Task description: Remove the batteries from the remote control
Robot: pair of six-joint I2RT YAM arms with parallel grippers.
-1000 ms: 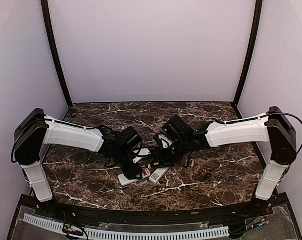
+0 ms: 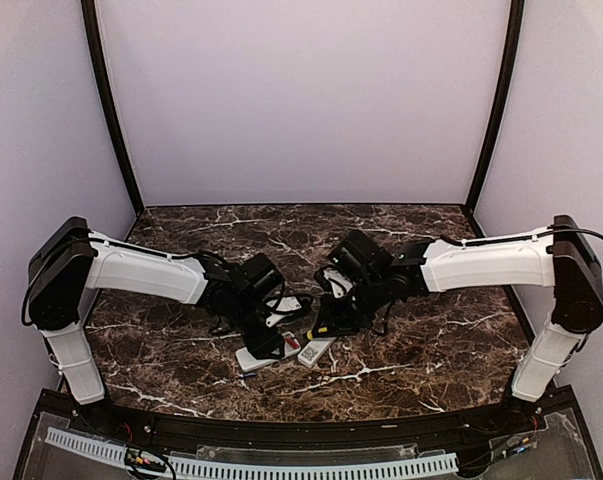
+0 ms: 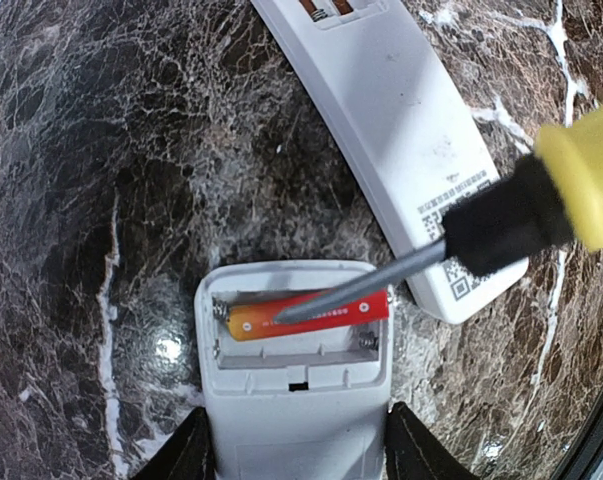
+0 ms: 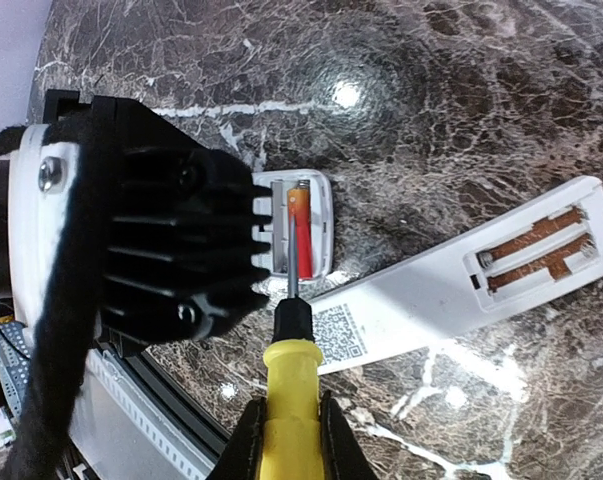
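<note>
A white remote control [image 3: 296, 425] with its battery bay uncovered lies on the dark marble table. My left gripper [image 2: 271, 347] is shut on its body, one finger against each side. Across the bay lies one red-and-orange battery [image 3: 326, 314], slightly slanted, its right end nearer the bay's top wall; the slot below it is empty. My right gripper is shut on the yellow handle of a screwdriver [image 4: 291, 375]. The metal shaft [image 3: 381, 279] crosses over the battery, its tip at the battery's middle; whether they touch cannot be told.
A second white remote [image 4: 411, 308] lies close beside the first, its open bay holding no batteries. A small blue item [image 2: 248, 375] is near the front of the held remote. Bare marble lies behind the arms.
My right gripper and the screwdriver have shifted right and slightly back from the held remote. The left arm and both remotes look still.
</note>
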